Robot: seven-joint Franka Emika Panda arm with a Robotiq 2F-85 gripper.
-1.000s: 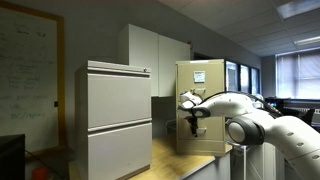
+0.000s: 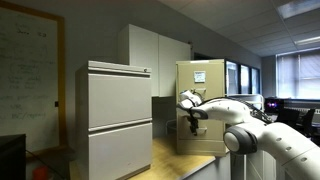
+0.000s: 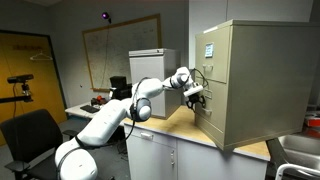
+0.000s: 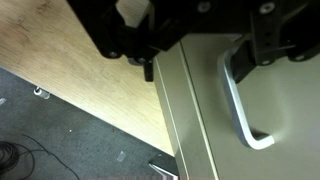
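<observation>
A tall beige filing cabinet (image 2: 200, 145) stands on the wooden counter, its drawers facing the arm. Close against one of its lower drawers is my gripper (image 3: 197, 98). The wrist view shows a silver drawer handle (image 4: 238, 108) with its upper part hidden behind the dark right-hand finger (image 4: 264, 28). Across a wide gap, the other finger (image 4: 130, 38) lies over the cabinet's edge and the counter. My gripper is open; whether a finger touches the handle cannot be made out.
A white filing cabinet (image 2: 118, 105) occupies the counter's other side. Bare wood counter (image 3: 178, 122) lies between the cabinets. White wall cupboards (image 2: 158, 58) hang behind. Below the counter edge, cables (image 4: 12, 155) lie on the grey floor. A metal sink (image 3: 300, 153) adjoins the beige cabinet.
The arm has shifted slightly around its elbow and wrist over the last second, while the gripper stays by the same drawer. No drawer has visibly moved.
</observation>
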